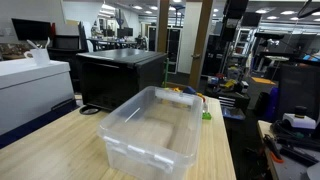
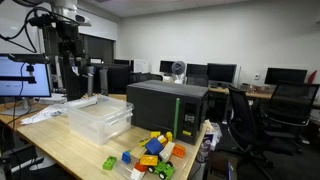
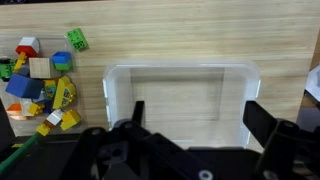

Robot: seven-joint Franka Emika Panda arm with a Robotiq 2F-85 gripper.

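A clear plastic bin (image 1: 150, 132) stands on the wooden table, empty as seen from above. In the wrist view the bin (image 3: 180, 72) lies under my gripper, whose dark fingers are spread wide apart with nothing between them. From the side, my gripper (image 2: 75, 62) hangs well above the bin (image 2: 100, 120). To the left in the wrist view is a cluster of colourful toy blocks (image 3: 42, 84), including red, blue, yellow and plain wood pieces. One green block (image 3: 77, 39) sits apart from the cluster, nearer the bin.
A black microwave-like box (image 2: 165, 105) stands on the table beside the bin. Loose toys, among them a green toy vehicle (image 2: 164, 170), lie near the table's edge. Bare wood (image 3: 185, 30) is free along one side of the bin.
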